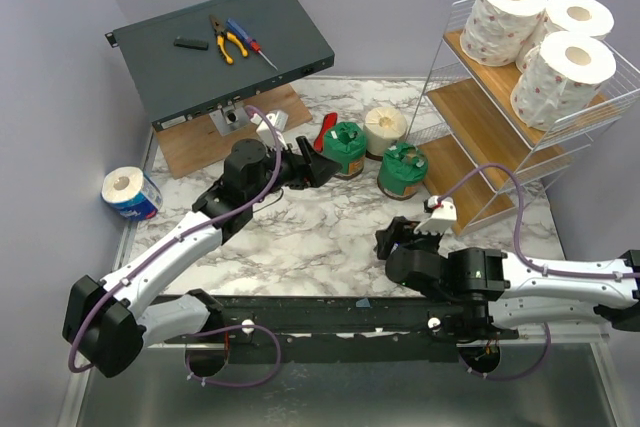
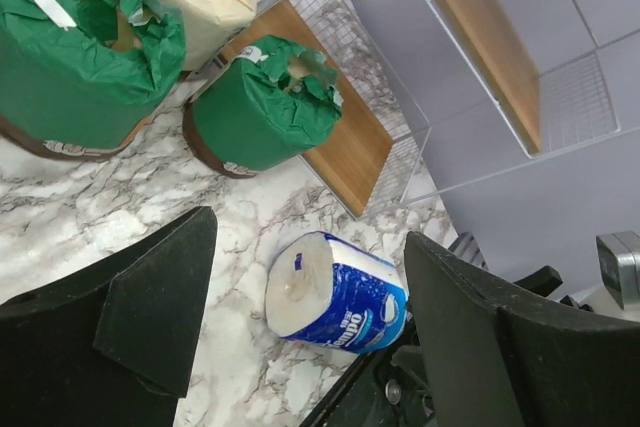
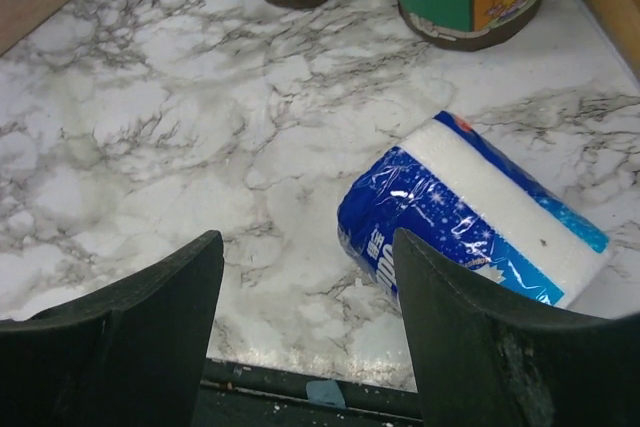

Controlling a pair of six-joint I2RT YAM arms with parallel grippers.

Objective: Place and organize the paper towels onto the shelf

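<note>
A blue-wrapped paper towel roll lies on its side on the marble table; in the right wrist view the same roll (image 3: 480, 217) is partly behind my right-hand finger. The right arm hides most of it from above. My left gripper hangs over the table near the green rolls, open and empty. Close above the lying roll, my right gripper is open, with one end of the roll showing between its fingers. The wire shelf (image 1: 480, 122) at right carries several white rolls (image 1: 565, 77) on its top board; its middle board (image 1: 475, 127) is bare.
Green-wrapped rolls (image 1: 403, 169) and a cream roll (image 1: 385, 129) stand beside the shelf's lower board. Another blue-and-white roll (image 1: 131, 193) sits at the far left. A dark raised panel (image 1: 220, 47) with tools is at the back left. Clear marble lies mid-table.
</note>
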